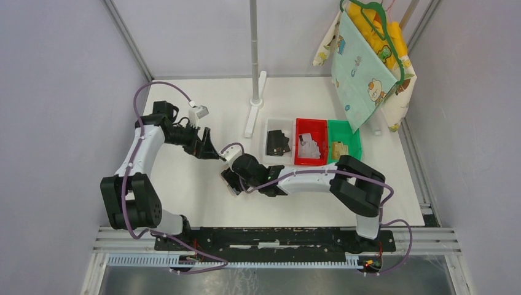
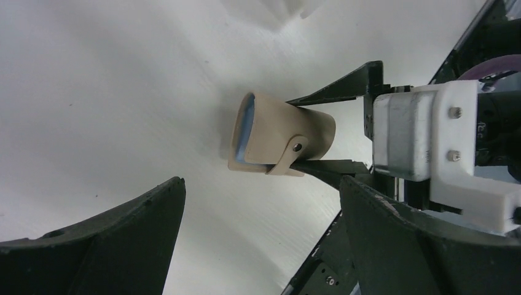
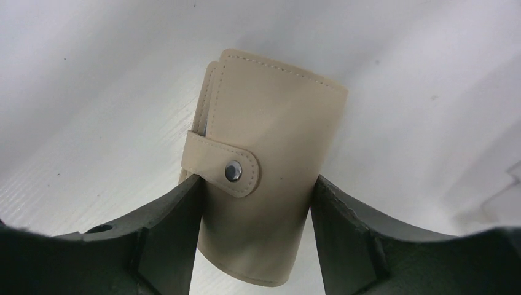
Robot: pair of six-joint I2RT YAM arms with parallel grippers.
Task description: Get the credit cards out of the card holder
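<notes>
The beige card holder, with a snap strap across it, is gripped by my right gripper, which is shut on it near its lower part; in the left wrist view the holder (image 2: 270, 123) shows a blue inside at its open edge. No cards can be made out in it. My left gripper (image 1: 203, 144) stands open above and left of the holder, apart from it, its two fingers wide at the bottom of the left wrist view.
White, red (image 1: 311, 123) and green (image 1: 355, 144) bins with cards inside stand right of centre. A white stand (image 1: 255, 101) rises behind, and hung cloths fill the back right. The left front table is clear.
</notes>
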